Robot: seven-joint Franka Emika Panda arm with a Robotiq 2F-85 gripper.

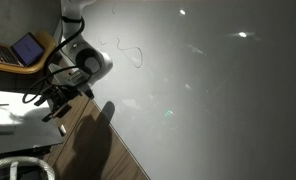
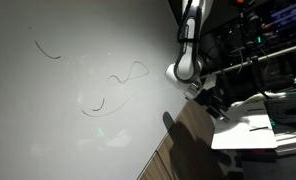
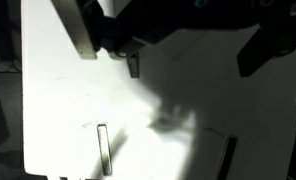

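Note:
My gripper is open in the wrist view, its dark fingers point(image 3: 256, 52) wide apart and nothing between them. Below it lies a flat white surface point(image 3: 63, 110) carrying two narrow dark strips, a left strip point(image 3: 104, 150) and a right strip point(image 3: 227, 157); whether they are slots or objects I cannot tell. A bright glare and the arm's shadow fall between the strips. Exterior view 1 has the gripper point(image 1: 64, 105) at the right edge of the white surface. From the other side, the arm reaches down toward the same white surface point(image 2: 250, 125).
A large whiteboard point(image 1: 203, 90) bearing thin dark curved lines stands beside the arm, with a wooden strip point(image 1: 108, 160) along its edge. An open laptop point(image 1: 28, 48) rests on a brown chair. A thick pale hose point(image 1: 33, 162) curves at the lower left.

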